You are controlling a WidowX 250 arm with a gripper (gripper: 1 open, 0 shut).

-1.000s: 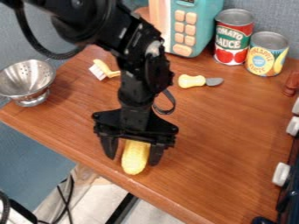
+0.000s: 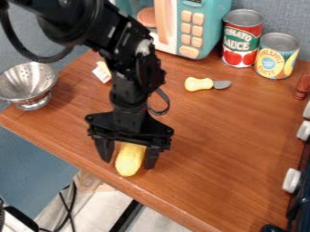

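My black gripper (image 2: 129, 152) is low over the front-left part of the wooden table, its two fingers on either side of a yellow oblong object (image 2: 129, 162), like a corn cob or squash. The object lies on the tabletop near the front edge, its upper end hidden under the gripper. Whether the fingers press on it I cannot tell.
A steel colander (image 2: 24, 89) sits at the left edge. Behind stand a teal toy appliance (image 2: 182, 32) and two cans (image 2: 241, 41). A small yellow-handled tool (image 2: 204, 84) lies mid-back. A dark object with white knobs (image 2: 295, 195) lines the right edge.
The gripper has shifted slightly left, and the yellow object's visible end sits a little further left than before.
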